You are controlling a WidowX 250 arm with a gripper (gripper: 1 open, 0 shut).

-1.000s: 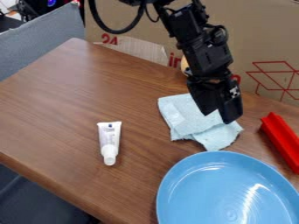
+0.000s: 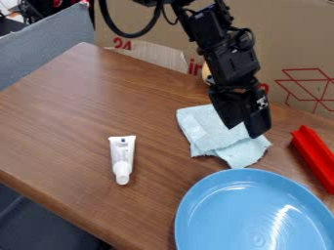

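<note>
My black gripper (image 2: pixel 243 119) hangs over a folded pale blue cloth (image 2: pixel 209 138) on the wooden table, its fingers pointing down and covering part of the cloth's upper right. The detail of the fingertips is dark, and whether they touch the cloth is unclear. A white tube (image 2: pixel 121 156) with a cap lies to the left. A blue plate (image 2: pixel 253 218) sits at the front right, and a red object (image 2: pixel 314 158) lies at the right edge.
A cardboard backdrop (image 2: pixel 303 88) stands behind the table. The table's left half (image 2: pixel 72 107) is bare wood except for the white tube, bordered by a grey surface at the far left.
</note>
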